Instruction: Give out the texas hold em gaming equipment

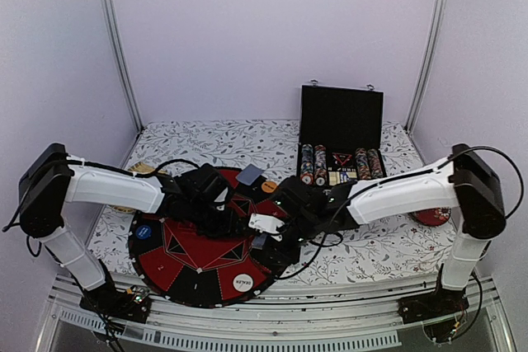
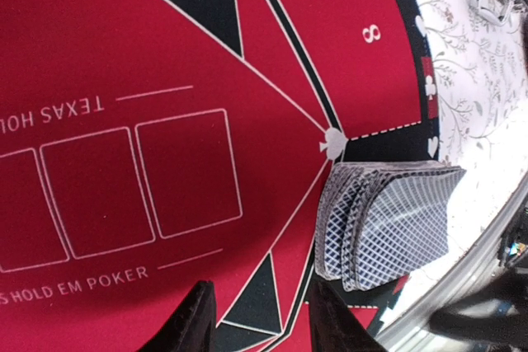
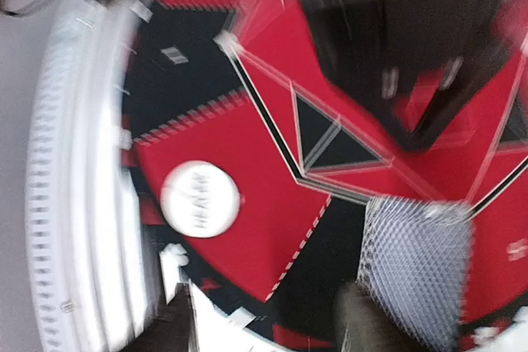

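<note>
A bent stack of blue-patterned playing cards point(image 2: 396, 228) lies on the red and black round poker mat point(image 2: 330, 63) near its rim, right of my left gripper's fingers. My left gripper stands open over the mat, nothing between its fingers. In the blurred right wrist view the same cards point(image 3: 417, 265) lie just right of my right gripper, which is open with only mat and table below its gap. The top view shows both hands close together over the mat's right part, mostly covering the cards. Another blue card pile point(image 1: 250, 174) rests at the mat's far edge.
An open black case point(image 1: 341, 117) with chip rows point(image 1: 320, 165) stands at the back right. A white dealer button point(image 1: 242, 283), a blue disc point(image 1: 143, 232) and an orange disc point(image 1: 269, 187) lie on the mat. Patterned table point(image 1: 379, 257) shows clear at the right front.
</note>
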